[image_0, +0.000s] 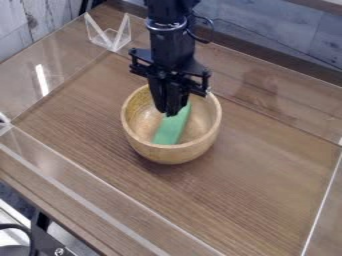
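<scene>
A tan round bowl (143, 145) sits near the middle of the wooden table, holding a long green object (173, 127). My black gripper (166, 100) hangs from the top of the view over the back part of the bowl, its fingers pointing down. The fingertips are dark and overlap the bowl's interior, so whether they are open, shut or holding anything is unclear.
The wooden table (254, 195) is clear to the right, front and left of the bowl. A clear V-shaped plastic piece (107, 30) stands at the back left edge, and another clear piece lies at the left edge. Black cables sit at the lower left corner.
</scene>
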